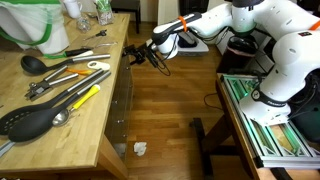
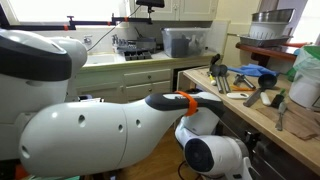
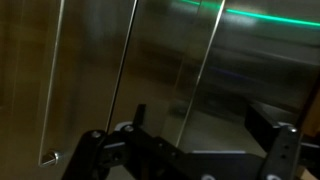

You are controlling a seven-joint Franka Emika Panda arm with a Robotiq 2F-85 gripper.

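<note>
My gripper [image 1: 136, 52] is beside the edge of the wooden counter [image 1: 92, 128], close to the dark fronts below it in exterior view 1. In the wrist view its dark fingers [image 3: 262, 124] stand well apart, with nothing visible between them. Beyond them are dark, shiny drawer or cabinet fronts [image 3: 165, 75] divided by slanting seams; whether the fingers touch these is unclear. The big white arm hides the gripper in exterior view 2.
Several kitchen utensils, among them a black slotted spoon [image 1: 35, 124] and a yellow-handled tool [image 1: 84, 97], lie on the counter. A white bin [image 1: 48, 34] stands at the back. Wooden floor [image 1: 165, 110] lies open beside the counter, with a small white scrap [image 1: 140, 148] on it.
</note>
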